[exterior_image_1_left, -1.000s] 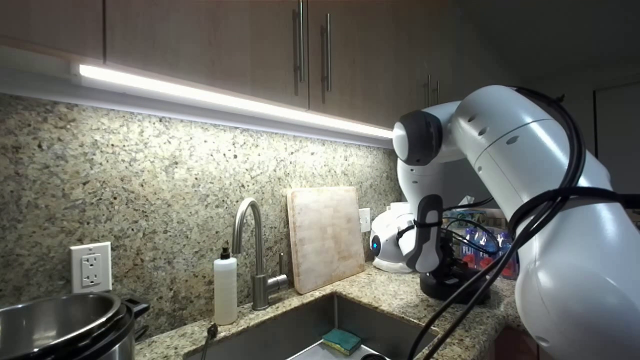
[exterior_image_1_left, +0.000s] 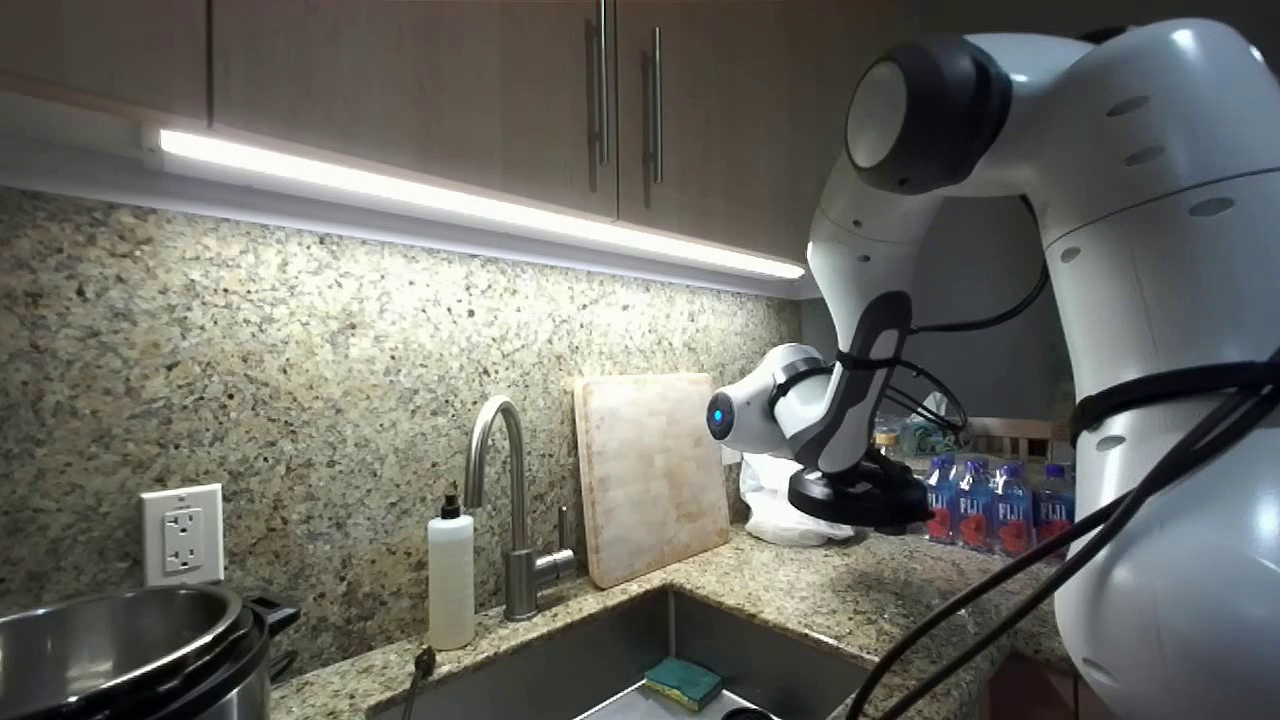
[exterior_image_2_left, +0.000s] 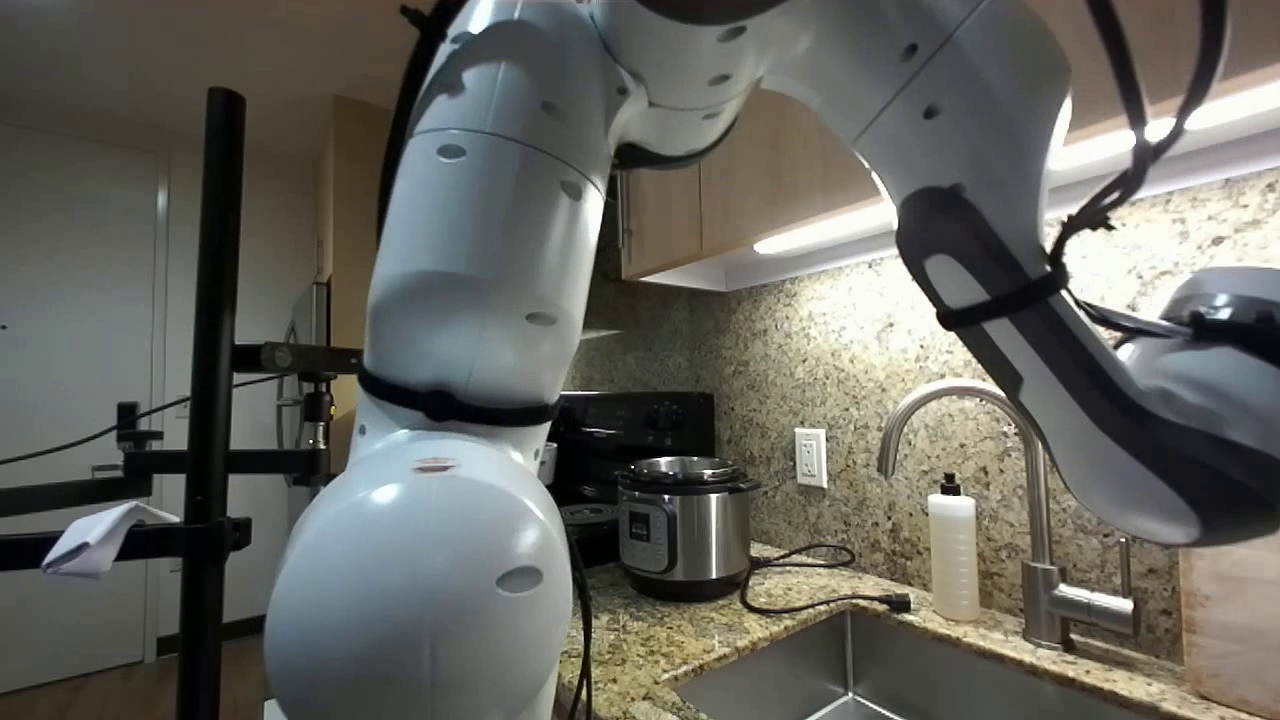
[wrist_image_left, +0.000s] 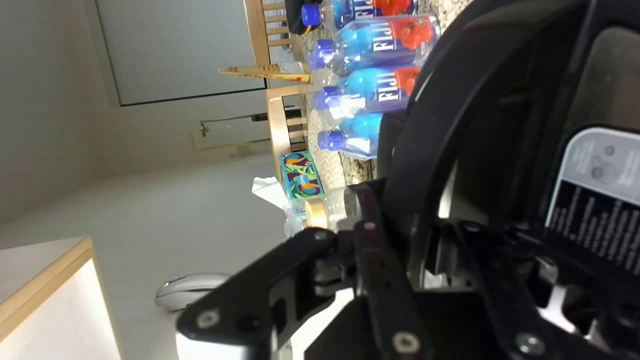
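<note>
A black round lid (exterior_image_1_left: 857, 497) hangs above the counter at the right in exterior view 1. In the wrist view the lid (wrist_image_left: 480, 102) fills the upper right, a printed label on its face. My gripper is shut on part of this lid; the exact contact is hard to make out among the dark parts. Exterior view 2 does not show the gripper or lid. A steel pot (exterior_image_2_left: 684, 528) with an open top stands on the far counter there, and its rim (exterior_image_1_left: 132, 642) shows at the lower left of exterior view 1.
Several water bottles (exterior_image_1_left: 1008, 510) stand behind the lid. A cutting board (exterior_image_1_left: 654, 474) leans on the backsplash beside the faucet (exterior_image_1_left: 518, 516) and a soap bottle (exterior_image_1_left: 451, 576). The sink (exterior_image_1_left: 768, 648) lies in front, a sponge (exterior_image_1_left: 684, 682) inside. A power cord (exterior_image_2_left: 828, 600) crosses the counter.
The arm has risen, and the lid, low over the counter by the bottles one second ago, is now higher and somewhat left. More of the bottles shows.
</note>
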